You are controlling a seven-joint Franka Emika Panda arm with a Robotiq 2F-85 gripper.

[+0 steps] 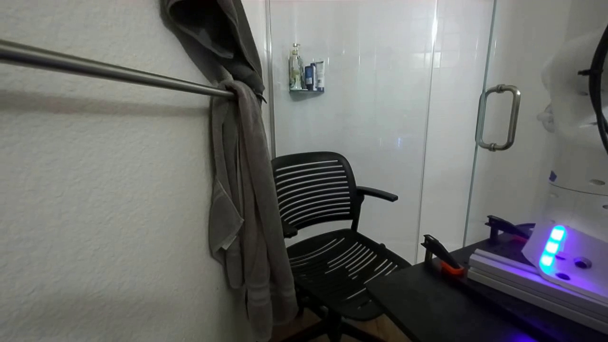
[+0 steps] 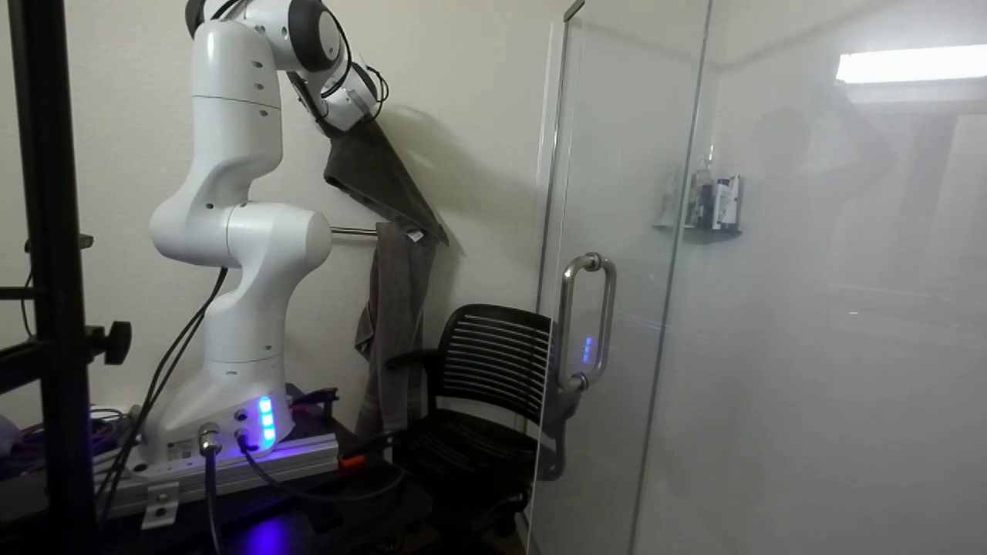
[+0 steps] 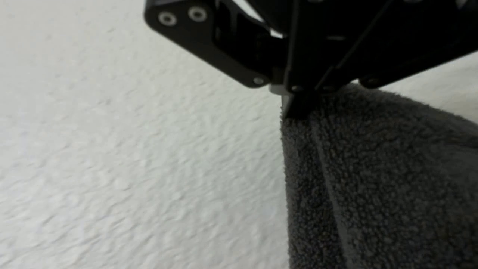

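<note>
A dark grey towel [image 2: 384, 176] hangs from my gripper, which is shut on its edge in the wrist view. The fingertips are partly hidden by the cloth, close to the white wall. In exterior view 1 this held towel [image 1: 233, 40] droops beside and over the end of the metal rail [image 1: 114, 69]; whether it touches the rail I cannot tell. A second grey towel [image 1: 256, 216] is draped on the rail's end and hangs down the wall. My gripper is out of frame in exterior view 1.
Below the towels stands a black slatted chair [image 1: 319, 194], next to the black table [image 1: 410, 296] with clamps. A glass shower door with a metal handle [image 2: 587, 324] and a bottle shelf [image 1: 306, 90] lie beyond.
</note>
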